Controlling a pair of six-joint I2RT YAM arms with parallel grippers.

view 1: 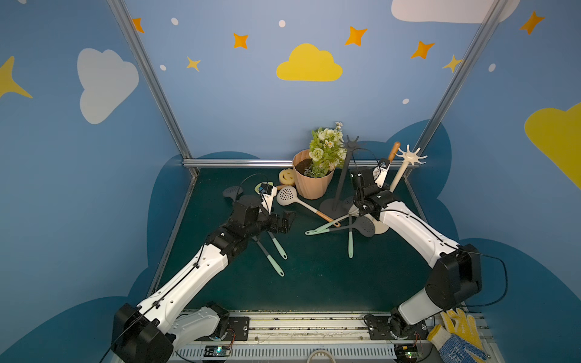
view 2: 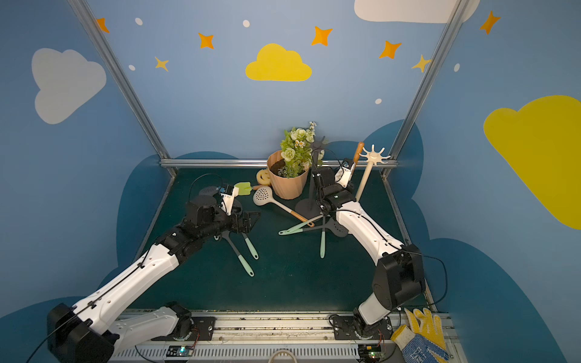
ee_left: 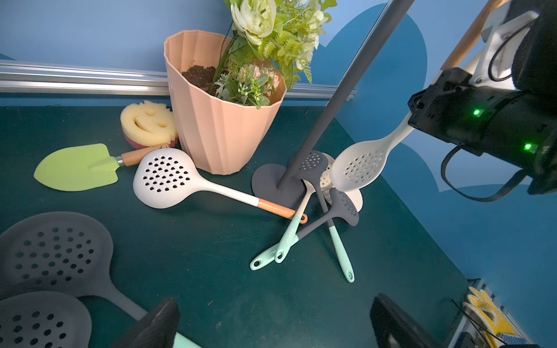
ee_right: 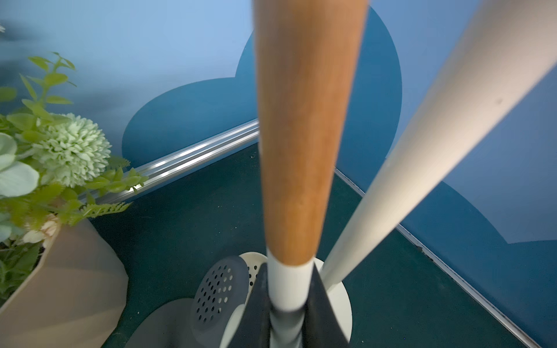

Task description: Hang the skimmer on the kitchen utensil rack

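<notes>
A white skimmer with a wooden handle is held upright, its perforated head hanging down. My right gripper is shut on it just below the wood. The wooden handle rises close beside the post of the white utensil rack, left of its hooked top. The handle's end stands slightly above those hooks in the top left view and looks off them; its upper tip is cut off in the right wrist view. Over the left of the table, my left gripper is open and empty.
The dark rack stands left of my right arm, near a flower pot. Several skimmers and ladles lie around its base. A second white skimmer, a green trowel and a sponge lie leftward. The front table is clear.
</notes>
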